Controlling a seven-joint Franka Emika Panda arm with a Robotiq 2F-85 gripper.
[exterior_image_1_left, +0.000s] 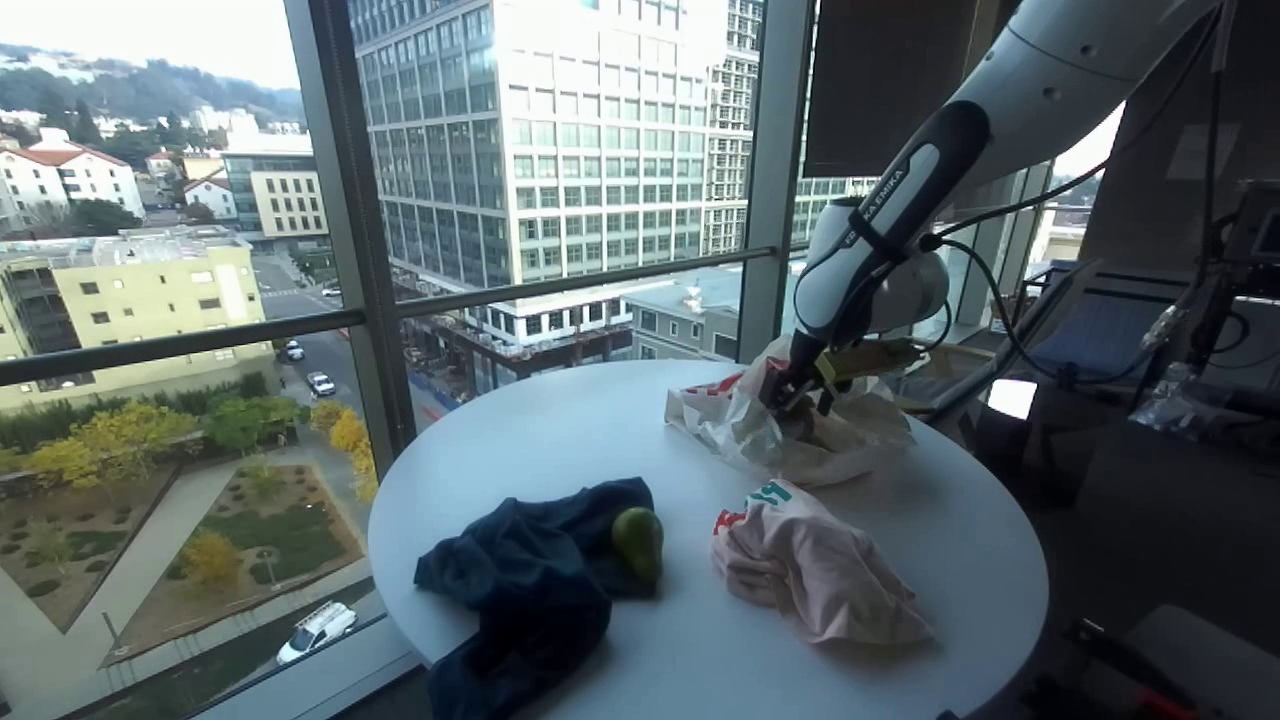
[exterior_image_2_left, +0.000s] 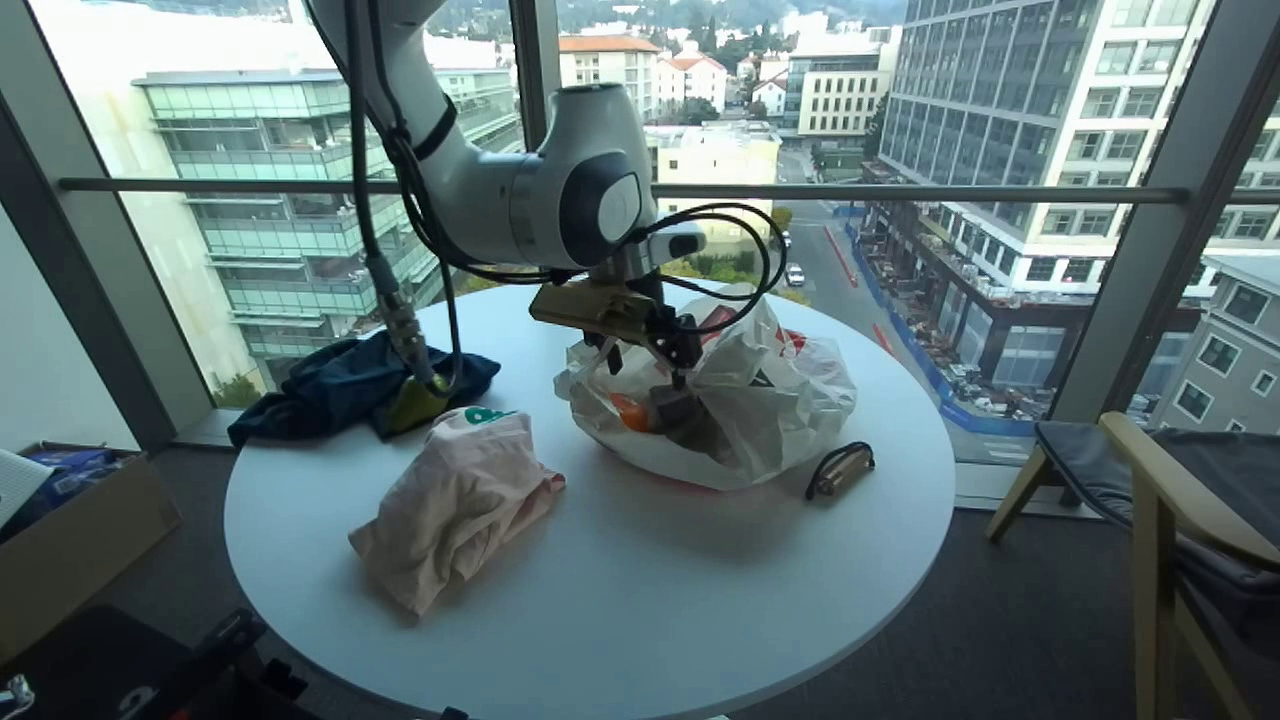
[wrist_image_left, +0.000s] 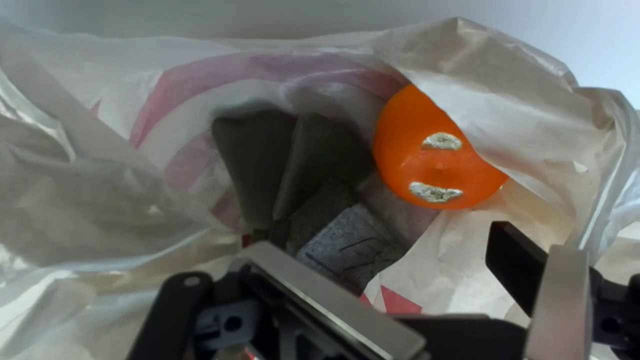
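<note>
A crumpled white plastic bag (exterior_image_2_left: 768, 420) with red print lies on the round table, its mouth spread wide. Inside it the wrist view shows an orange round object (wrist_image_left: 432, 156) with two pale patches, dark grey-green pieces (wrist_image_left: 258, 162) and a grey block (wrist_image_left: 354, 243). My gripper is open at the bag's mouth, its fingers well apart and nothing held between them. In that view the orange object and the grey block lie just beyond the fingertips. Folds of the bag partly cover the orange object.
A pink cloth bag (exterior_image_1_left: 822, 570) and a dark blue cloth (exterior_image_1_left: 516, 564) with a green pear-like object (exterior_image_1_left: 638, 542) lie on the white table (exterior_image_1_left: 684, 654). A small brown item with a black loop (exterior_image_2_left: 842, 470) sits beside the plastic bag. The table's front is clear in exterior view 2.
</note>
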